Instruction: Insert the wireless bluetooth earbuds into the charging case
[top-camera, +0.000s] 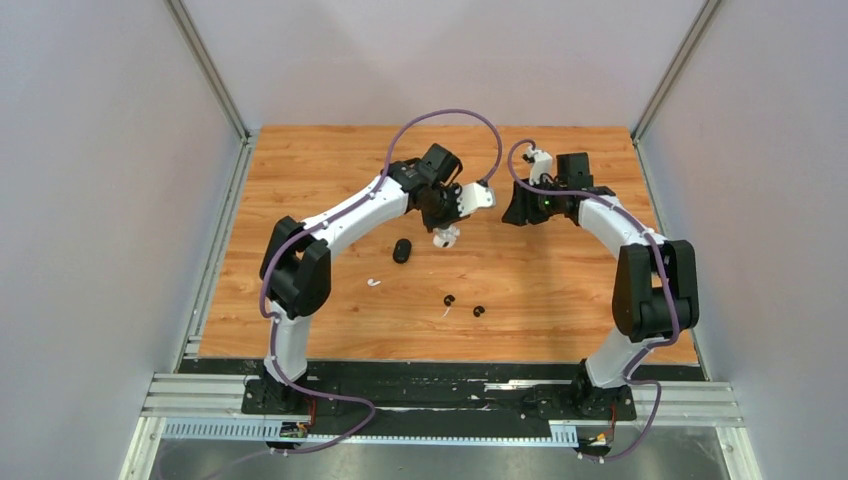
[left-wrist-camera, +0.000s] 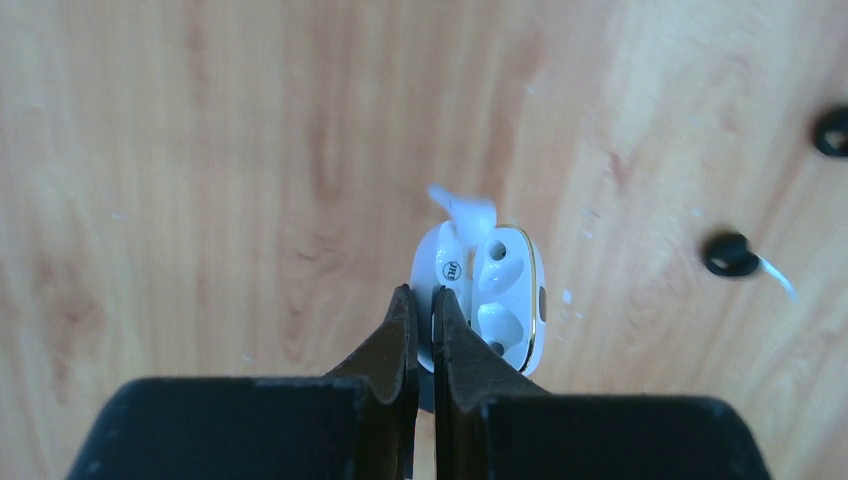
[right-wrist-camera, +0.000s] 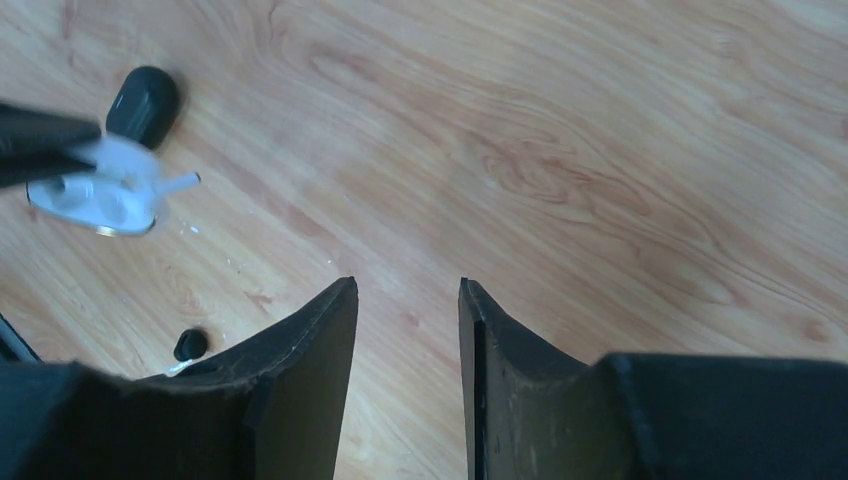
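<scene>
The white charging case (left-wrist-camera: 500, 300) stands with its lid open, and my left gripper is shut on its lid side. Two hollow wells show bare in the case's inner face. At its upper end a blurred white stem-like piece (left-wrist-camera: 468, 212) sticks out, perhaps an earbud; how it sits cannot be told. A white earbud (top-camera: 373, 282) lies on the table left of the case. My right gripper is open over bare wood, nothing between its fingers, well to the right of the case (right-wrist-camera: 110, 205).
A black oval object (top-camera: 402, 250) lies by the case, left of it. Towards the front are two small black pieces, one (top-camera: 448, 299) with a thin white stem, the other (top-camera: 479, 311) to its right. Bare table stretches between the arms.
</scene>
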